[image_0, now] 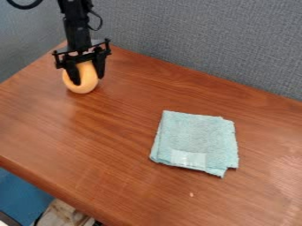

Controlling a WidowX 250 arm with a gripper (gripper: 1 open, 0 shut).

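My black gripper (pixel 85 67) is low over the back left of the wooden table, its fingers around a round orange object (pixel 80 85) that looks like a bowl or ball. Whether the fingers are closed on it I cannot tell. A folded pale mint cloth (pixel 195 139) lies flat on the right half of the table, well apart from the gripper.
The wooden table (pixel 112 154) is mostly bare, with free room in the middle and front. A grey padded wall (pixel 213 44) runs along the back. At the lower left, past the table's edge, blue material and some clutter show.
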